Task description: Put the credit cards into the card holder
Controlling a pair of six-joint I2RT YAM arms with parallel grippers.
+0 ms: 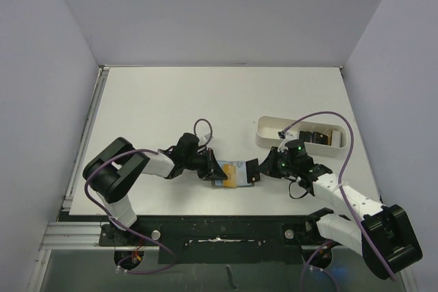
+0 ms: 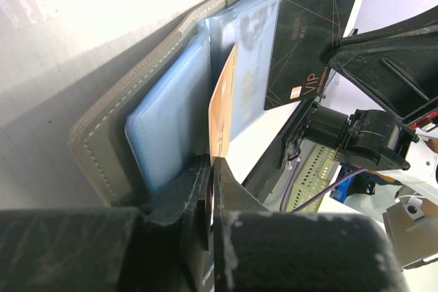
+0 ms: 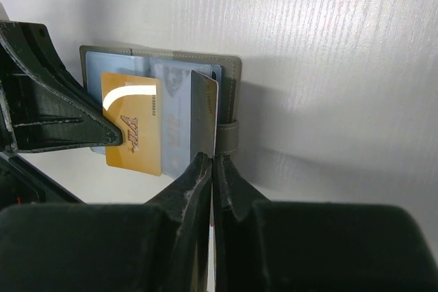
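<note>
The open card holder (image 1: 242, 166), grey-brown outside with pale blue sleeves, lies on the table between my grippers. My left gripper is shut on the edge of a gold card (image 3: 132, 124), which lies over the holder's left half near the middle. A black VIP card (image 2: 308, 46) has its edge between the fingers of my right gripper, which is shut. That card stands tilted at the holder's right side. Whether either card's edge is inside a sleeve, I cannot tell.
A white tray (image 1: 270, 120) at the right back holds several dark cards (image 1: 315, 137) and a whitish item (image 1: 336, 138). My right arm passes close in front of it. The table's back and left areas are otherwise clear.
</note>
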